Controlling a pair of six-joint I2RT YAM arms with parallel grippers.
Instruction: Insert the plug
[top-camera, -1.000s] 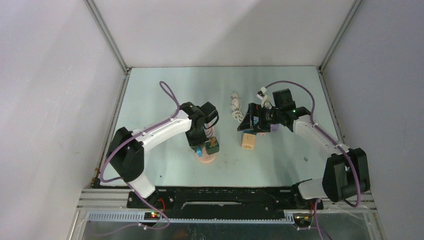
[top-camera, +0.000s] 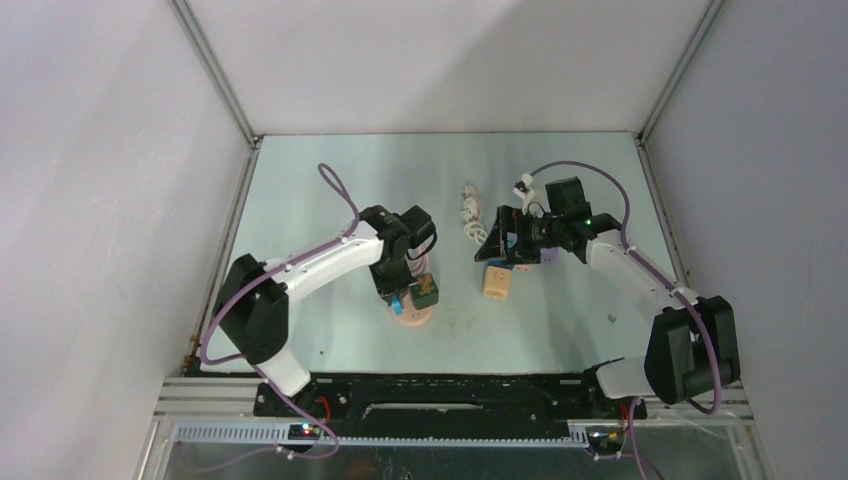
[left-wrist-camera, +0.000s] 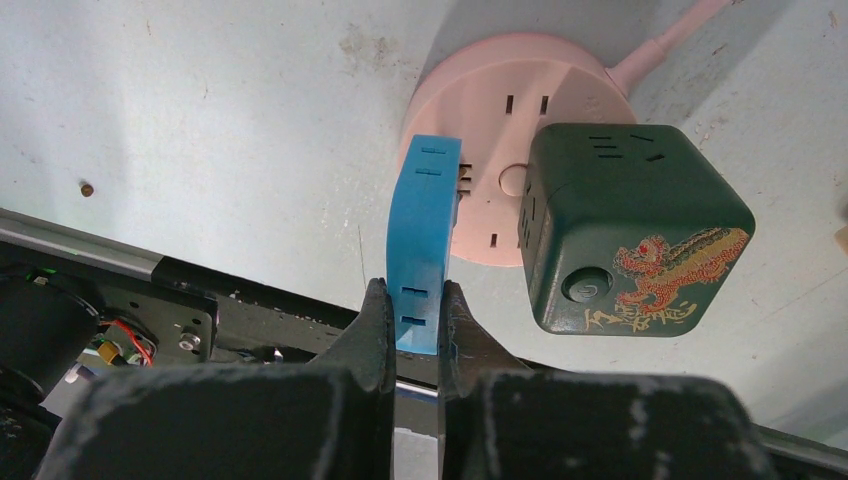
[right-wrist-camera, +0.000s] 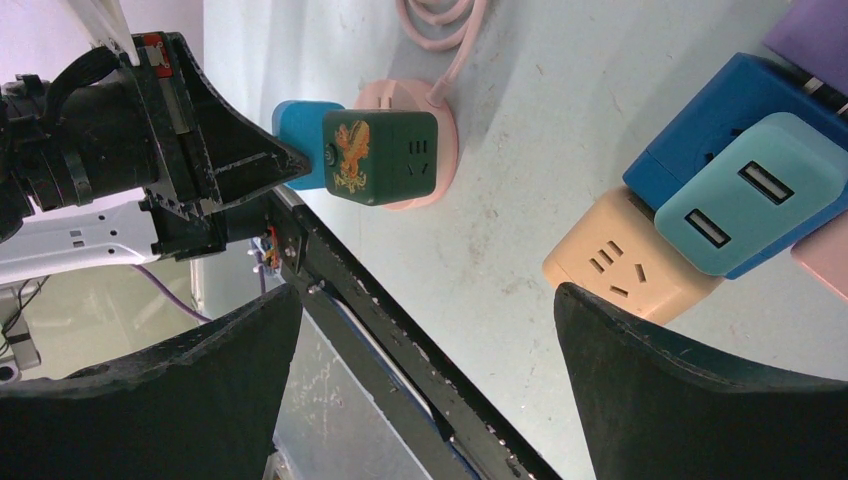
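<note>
My left gripper is shut on a blue plug block (left-wrist-camera: 423, 210), held over the left part of the round pink power strip (left-wrist-camera: 470, 90). Metal prongs on the block's side show just above the strip's face; whether any are in a slot I cannot tell. A dark green cube (left-wrist-camera: 636, 225) with a dragon picture sits on the strip, right beside the blue block. My right gripper stands open above the table to the right, nothing between its fingers.
Under my right gripper lie a peach block (right-wrist-camera: 625, 265), a teal block (right-wrist-camera: 750, 195), a dark blue block (right-wrist-camera: 690, 130) and a purple one (right-wrist-camera: 810, 30). A white coiled cord (top-camera: 472, 210) lies behind. The table's left side is clear.
My left gripper and the blue block have shifted very slightly in the top view. The right arm has not visibly moved.
</note>
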